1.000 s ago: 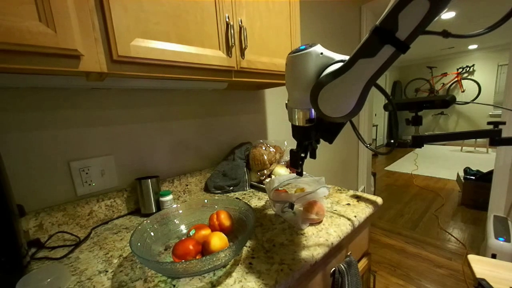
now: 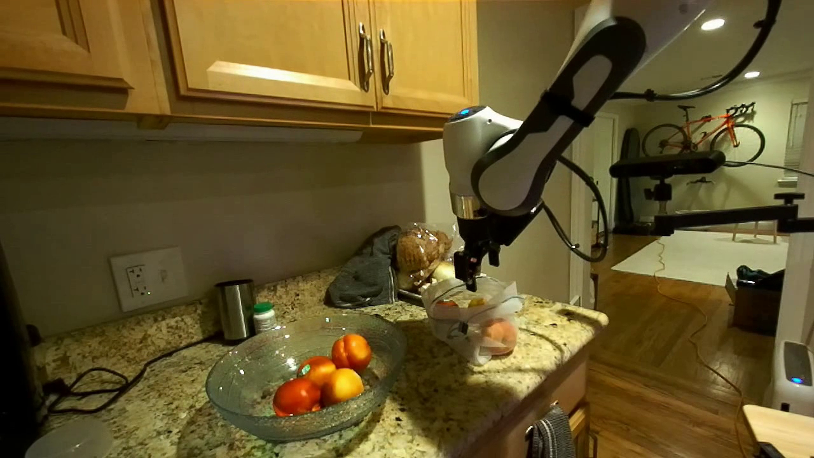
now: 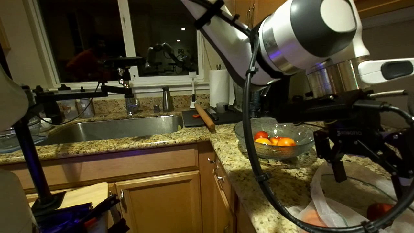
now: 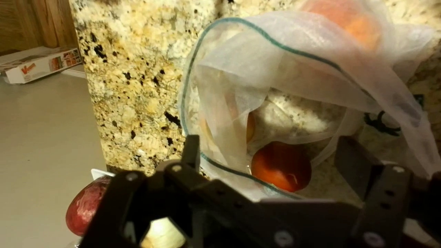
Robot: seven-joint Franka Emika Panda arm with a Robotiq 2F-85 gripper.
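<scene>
A translucent mesh bag (image 4: 264,37) with a green-edged mouth lies on the counter holding fruit. Inside the mouth a red-orange fruit (image 4: 281,166) shows between my fingers in the wrist view, apart from both. A pinkish peach (image 2: 498,336) bulges the bag's near side. My gripper is open above the bag's mouth with nothing held; from the side, the gripper (image 2: 474,278) points down over the bag (image 2: 465,347). To the left, a textured glass bowl (image 2: 236,404) holds several red and orange fruits (image 2: 352,352).
Behind the bag stand a wrapped loaf-like item (image 2: 420,250) and a dark cloth (image 2: 366,271). A steel cup (image 2: 234,309) and white bottle (image 2: 264,316) sit behind the bowl. Cabinets (image 2: 282,46) hang above. Bare counter (image 2: 435,397) separates bowl and bag.
The arm has come lower and slightly left in exterior view 1, bringing the fingers closer to the bag's mouth. The bowl and its fruit have not moved.
</scene>
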